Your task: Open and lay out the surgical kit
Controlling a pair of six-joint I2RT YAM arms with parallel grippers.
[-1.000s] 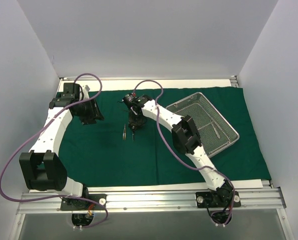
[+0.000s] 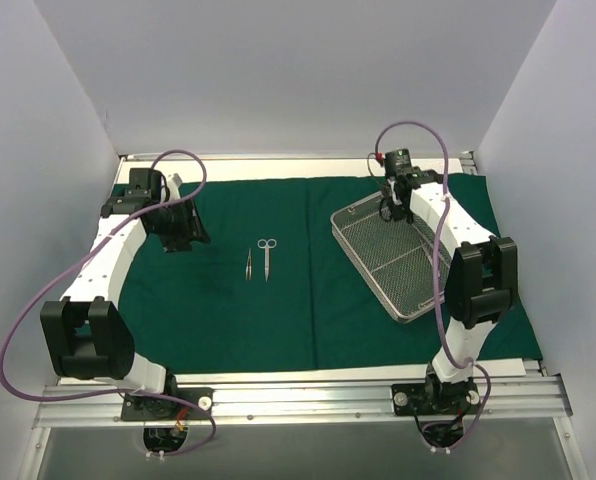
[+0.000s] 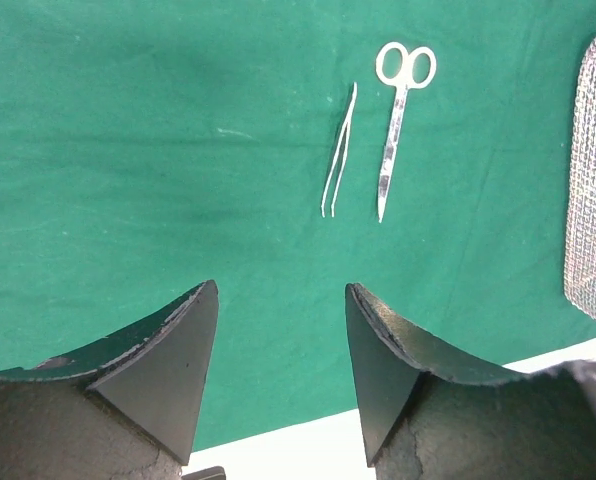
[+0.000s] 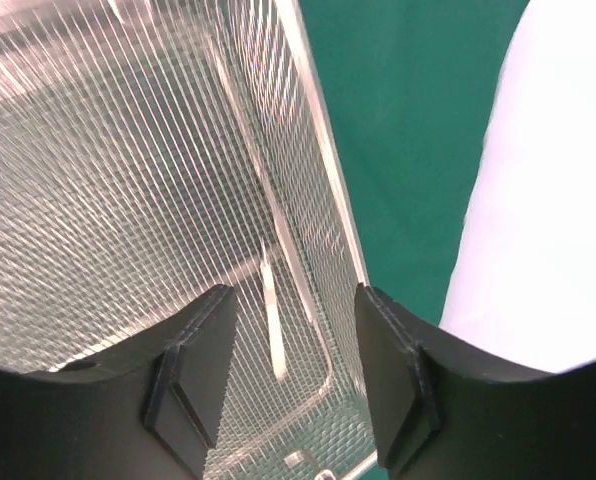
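Scissors (image 2: 267,258) and tweezers (image 2: 248,264) lie side by side on the green cloth (image 2: 198,320), apart from each other. In the left wrist view the scissors (image 3: 394,130) are right of the tweezers (image 3: 340,150). My left gripper (image 2: 185,245) stands open over the cloth's left side, nothing between its fingers. Above the mesh tray (image 2: 383,285) at the right hangs my right gripper (image 2: 393,215), open and empty. Inside the tray a slim metal instrument (image 4: 273,315) shows in the right wrist view, seen between the open fingers and below them.
Grey walls (image 2: 23,200) stand on both sides and at the back. Bare cloth is free left of the tweezers and between scissors and tray. The right forearm hides part of the tray's right side.
My right gripper has moved from over the scissors rightward to above the tray, uncovering the scissors. The left arm, scissors and tweezers have stayed in place.
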